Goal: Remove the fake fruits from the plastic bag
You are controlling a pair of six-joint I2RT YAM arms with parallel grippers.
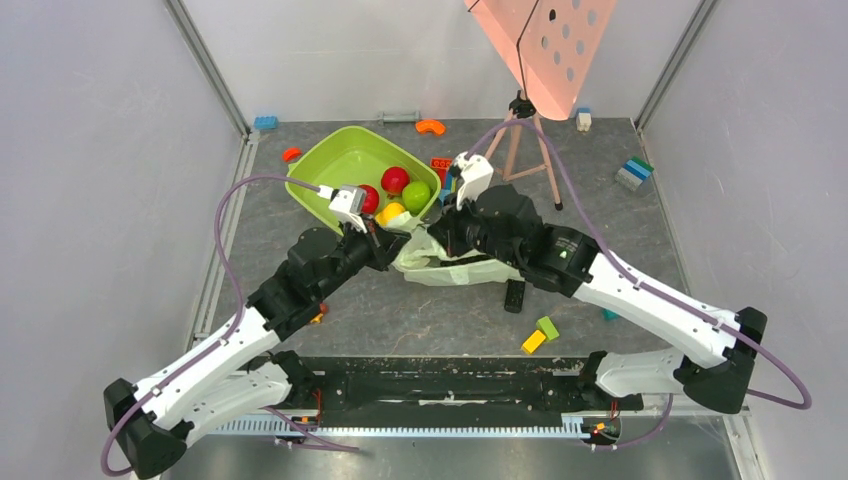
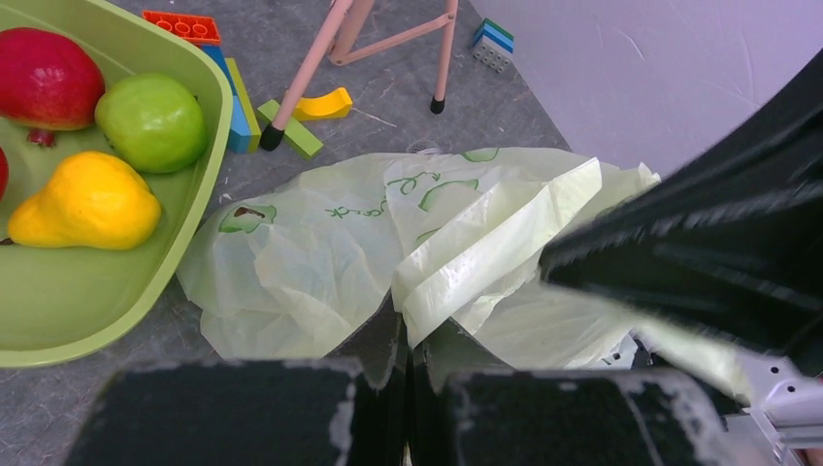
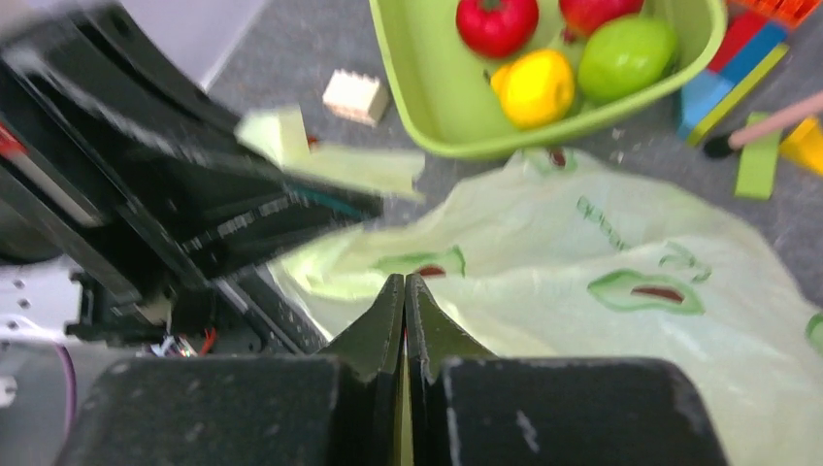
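The pale plastic bag (image 1: 460, 272) lies in the middle of the floor, its dark opening partly visible. My left gripper is shut on the bag's left end, with a folded flap (image 2: 495, 248) rising from the fingers. Close by and above the bag is my right gripper, shut, nothing showing between its fingers. In the green basin (image 1: 330, 150) are a red pomegranate (image 2: 49, 78), a green fruit (image 2: 151, 123), a yellow pear (image 2: 85, 202) and a red tomato (image 3: 496, 24). Whether fruit is inside the bag cannot be seen.
A pink tripod (image 1: 515, 150) stands behind the bag. Toy blocks (image 1: 448, 185) lie between it and the basin. By the bag's right end rests a black remote (image 1: 515, 296), with yellow and green blocks (image 1: 534, 342) nearer the front. Bare floor lies left of those blocks.
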